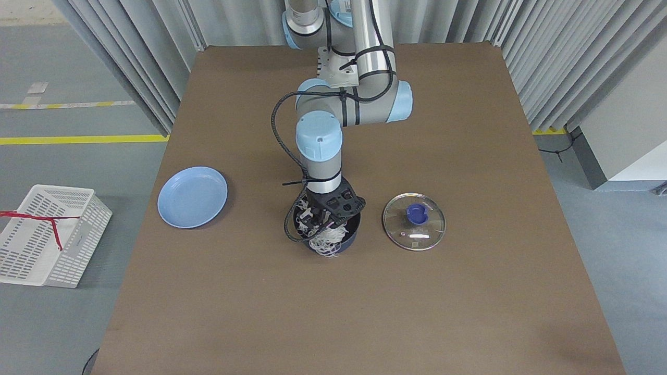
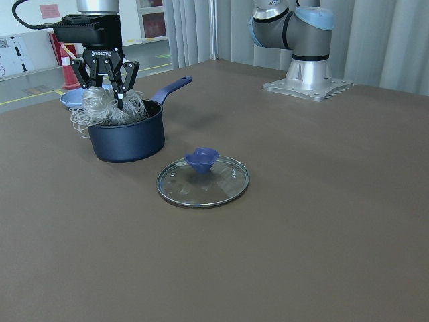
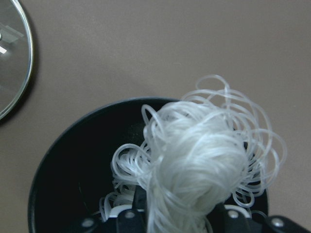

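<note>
A white tangle of noodle-like strands (image 3: 194,160) fills the mouth of a dark blue pot (image 2: 126,141) with a blue handle, some strands draping over the rim. My gripper (image 2: 112,87) is down in the pot's top, with strands between and around its fingers; in the wrist view the bundle rises between the fingertips, whose grip is largely hidden. A glass lid (image 1: 400,222) with a blue knob lies on the table right of the pot in the front view. A light blue plate (image 1: 192,197) lies empty to the left.
The brown table (image 1: 475,294) is clear at the front and far right. A white basket (image 1: 81,250) stands on the floor left of the table. The arm's base sits at the table's back.
</note>
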